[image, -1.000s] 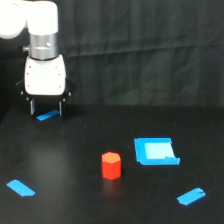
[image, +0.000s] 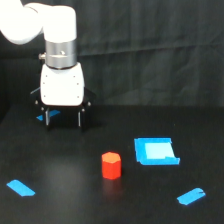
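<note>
My gripper (image: 61, 118) hangs at the back left of the black table, pointing down. Its two dark fingers stand well apart, with nothing visible between them. Toward the front, right of my gripper, a red hexagonal block (image: 111, 166) stands upright on the table. A square with a blue border and white centre (image: 158, 151) lies flat to the right of the red block. The gripper is apart from both.
Blue strips mark the table: one at front left (image: 20, 188), one at front right (image: 191, 196), and another behind my gripper (image: 46, 117). A dark curtain (image: 150, 50) closes off the back. Open table surrounds the red block.
My arm and gripper have moved right and somewhat lower in the view. The red block and the blue-bordered square are where they were.
</note>
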